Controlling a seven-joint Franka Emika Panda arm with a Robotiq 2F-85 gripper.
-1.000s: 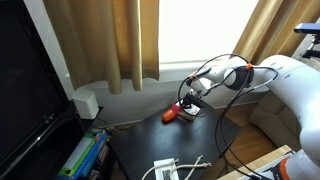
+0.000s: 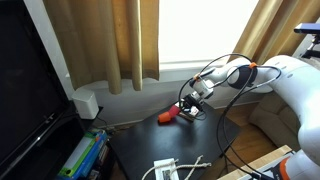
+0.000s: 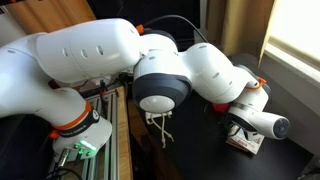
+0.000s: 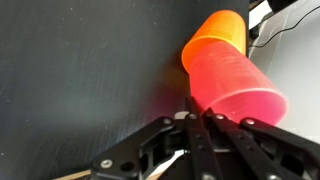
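A pinkish-red cup lies tilted in the wrist view, its round mouth towards my gripper. An orange cup sits against its far end; whether the two are nested I cannot tell. The fingers appear shut on the red cup's near rim. In exterior view 1, the orange cup and the red cup show to the left of my gripper, low over the dark table. Exterior view 2 shows only a bit of the red cup, the arm hiding the rest.
A white item lies on the table below the wrist. White cords and a white box are near the table's front. The dark table is bare at left. A window wall borders the back.
The orange and red cups have shifted slightly left in exterior view 1, with more orange showing. My gripper has moved only a little.
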